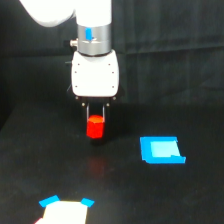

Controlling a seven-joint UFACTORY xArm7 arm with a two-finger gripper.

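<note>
A small red object (95, 129) hangs below the white hand of the arm. My gripper (95, 116) points straight down and is shut on its upper part, a finger on either side. A faint reddish patch shows on the dark table below, and the object appears raised off the surface. Its exact shape and height are hard to make out.
A light blue square (165, 149) framed with blue tape lies to the right on the black table. A white square (66, 213) with blue tape at its corners is cut off by the bottom edge. Between them the table is clear.
</note>
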